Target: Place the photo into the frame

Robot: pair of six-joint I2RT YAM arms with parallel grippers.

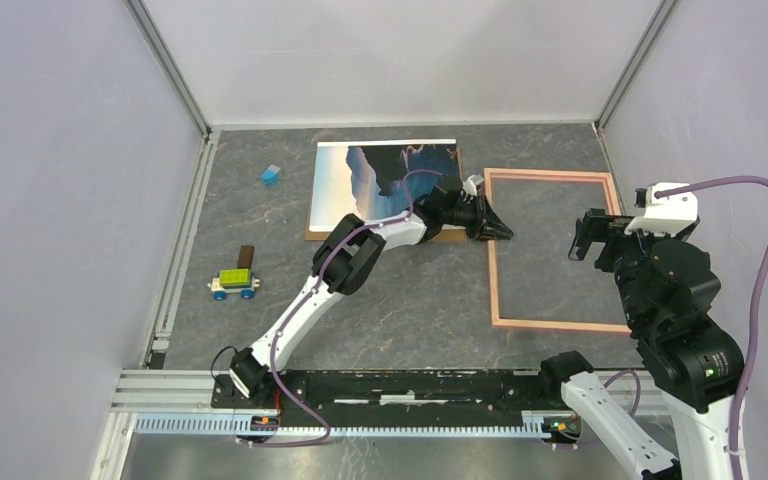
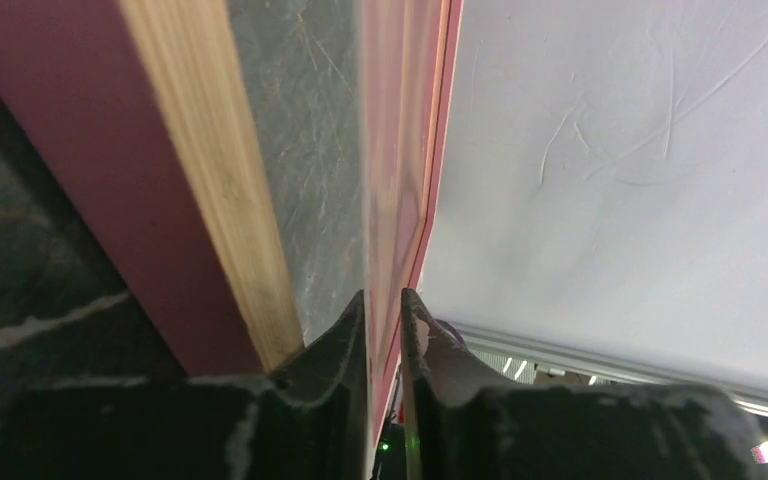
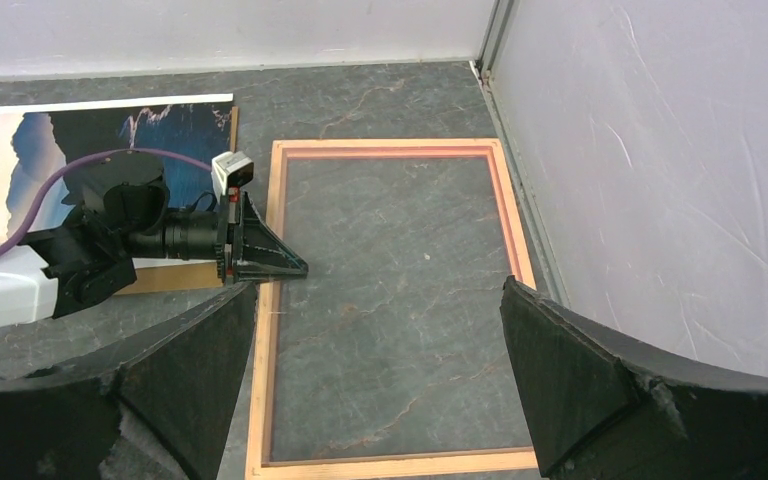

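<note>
The photo (image 1: pixel 332 185), a dark rock and water scene with a pale left side, lies flat on a brown backing (image 1: pixel 317 236) at the back centre. The light wooden frame (image 1: pixel 493 285) lies empty to its right. My left gripper (image 1: pixel 509 234) is at the frame's left rail (image 3: pixel 263 360), its tips just over the inner edge. In the left wrist view its fingers (image 2: pixel 422 345) stand slightly apart, with a blurred pale strip showing in the narrow gap. My right gripper is wide open above the frame, holding nothing.
A small toy car (image 1: pixel 233 284), a brown block (image 1: pixel 246 257) and a blue block (image 1: pixel 271 175) sit on the left side. White walls enclose the grey surface; the right wall (image 3: pixel 680 200) is close to the frame. Front middle is clear.
</note>
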